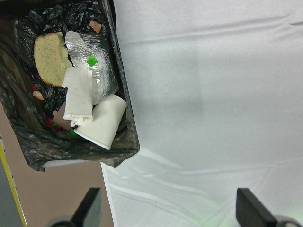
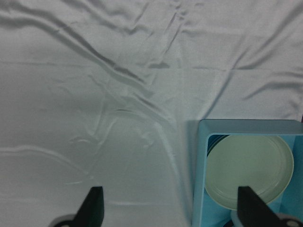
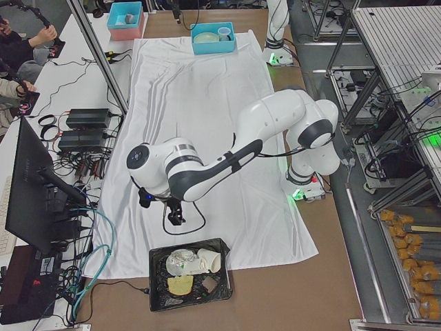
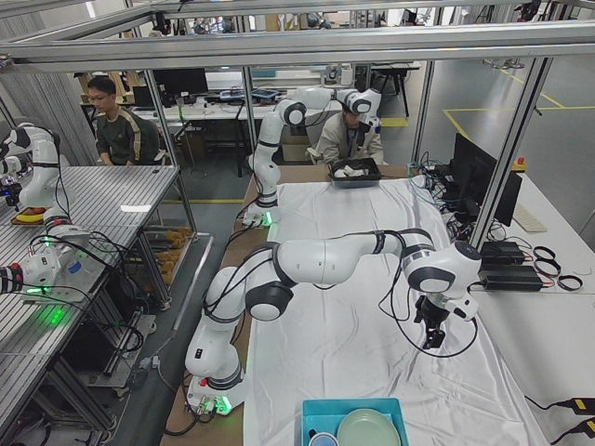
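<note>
A black-lined bin point(image 1: 128, 137) holds bread point(image 1: 49, 59), crumpled foil point(image 1: 102, 75), a folded white paper point(image 1: 78, 94) and a paper cup point(image 1: 106, 123). My left gripper point(image 3: 165, 212) is over the cloth beside it, open and empty in the left wrist view. My right gripper point(image 4: 431, 325) is also open and empty, over the cloth near a blue tub point(image 2: 251, 126), which holds a pale green plate point(image 2: 248, 170) and another, partly hidden round item.
The white cloth point(image 3: 193, 89) is clear between bin and tub. A monitor point(image 3: 31, 193), cables and black boxes point(image 3: 86, 118) line the side table. Metal frame posts stand beside the workspace.
</note>
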